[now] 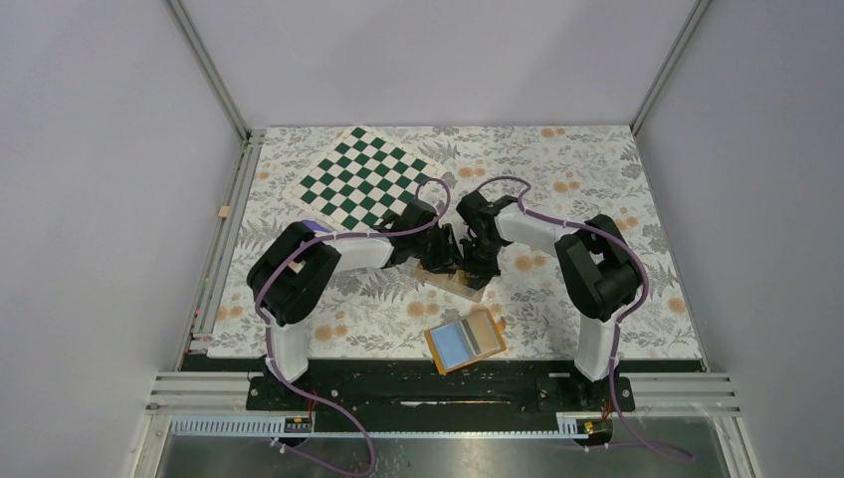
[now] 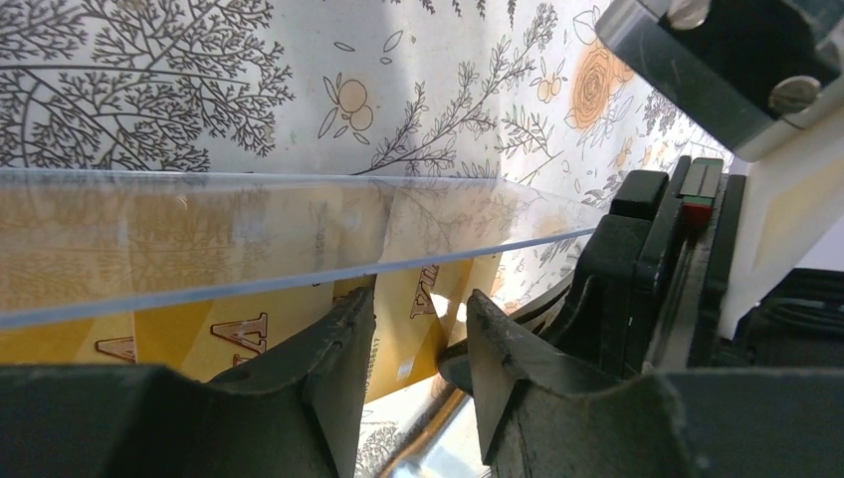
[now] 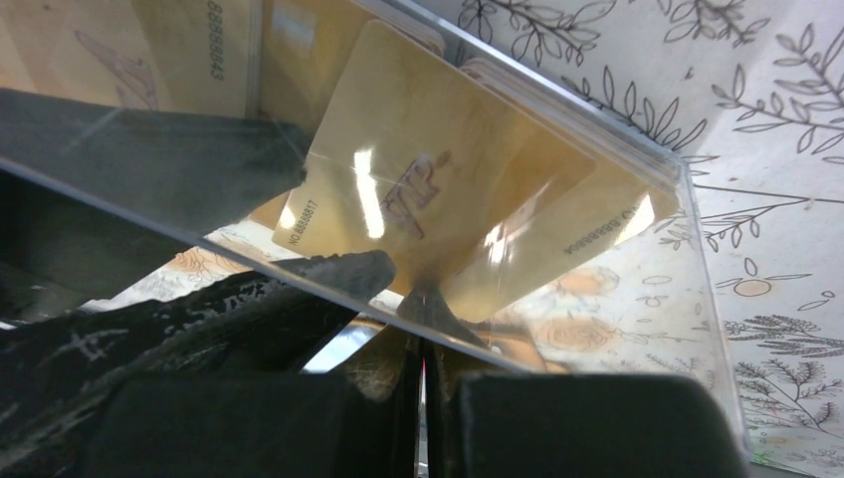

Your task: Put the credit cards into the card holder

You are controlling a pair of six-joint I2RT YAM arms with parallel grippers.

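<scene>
A clear acrylic card holder (image 2: 189,229) with several gold cards (image 2: 254,324) inside lies between my two grippers, partly hidden by them in the top view. In the left wrist view my left gripper is part open, fingertips at the holder's near wall over the cards, with no held thing visible between them. In the right wrist view my right gripper is shut at the holder's edge, with gold cards (image 3: 418,159) seen through the clear plastic beyond it.
A green checkered mat (image 1: 353,174) lies at the back left. An orange-edged tray (image 1: 453,344) with a blue panel lies at the front edge. The table's right side and back right are clear around the arms.
</scene>
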